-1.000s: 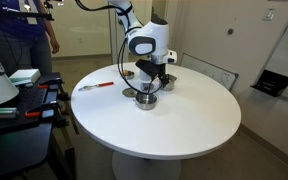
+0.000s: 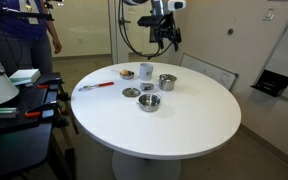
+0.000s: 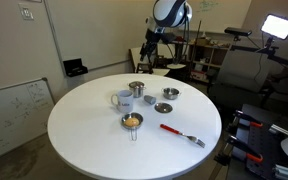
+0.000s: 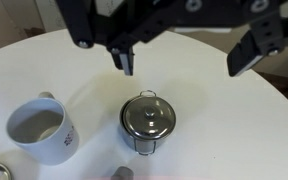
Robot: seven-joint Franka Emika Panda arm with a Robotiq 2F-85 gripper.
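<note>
My gripper [image 2: 167, 46] is raised well above the far side of the round white table, clear of everything on it. In the wrist view its two fingers [image 4: 123, 58] stand wide apart, with nothing seen between them. Below them is a small silver pot [image 4: 146, 134] with two wire handles and a metal lid [image 4: 150, 116] seated on top. Beside the pot, a white mug [image 4: 44, 130] stands upright. The same pot [image 3: 137, 86] and mug [image 3: 124, 103] are near each other in exterior view 2.
An empty metal bowl [image 2: 149, 102], a flat dark metal disc [image 2: 131, 92] and a small grey cup-like object [image 3: 150, 99] lie nearby. A pan with orange-yellow contents [image 3: 132, 122] and a red-handled utensil [image 3: 182, 134] are also on the table [image 2: 199, 120]. Its right side is bare in exterior view 1.
The arm was low over the pot and bowl area a second ago. It has risen high; the tabletop items look unmoved.
</note>
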